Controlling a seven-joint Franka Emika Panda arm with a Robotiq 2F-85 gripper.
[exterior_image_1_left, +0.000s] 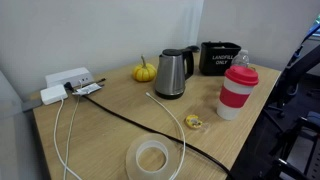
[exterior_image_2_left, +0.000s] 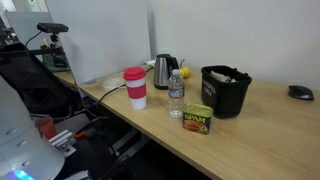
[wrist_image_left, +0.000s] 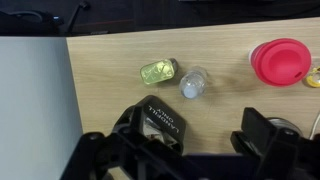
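From above, the wrist view has my gripper open, its dark fingers (wrist_image_left: 257, 128) wide apart with nothing held between them. Bare tabletop and part of the black landfill bin (wrist_image_left: 163, 112) show beyond the gap. Farther up lie the Spam can (wrist_image_left: 158, 71) and a clear water bottle (wrist_image_left: 194, 83). A white cup with a red lid and red band (exterior_image_2_left: 135, 88) stands upright; its lid (wrist_image_left: 281, 62) is at the upper right in the wrist view. The steel kettle (exterior_image_1_left: 174, 73) stands near the wall, partly covered by a finger in the wrist view.
A small pumpkin (exterior_image_1_left: 144, 72) sits by the kettle. Tape rolls (exterior_image_1_left: 153, 159) and yellow tape (exterior_image_1_left: 193, 121) lie near cables (exterior_image_1_left: 130, 122) and a power strip (exterior_image_1_left: 68, 79). In exterior view 2, a black mouse (exterior_image_2_left: 300, 92) rests on the otherwise mostly clear right side.
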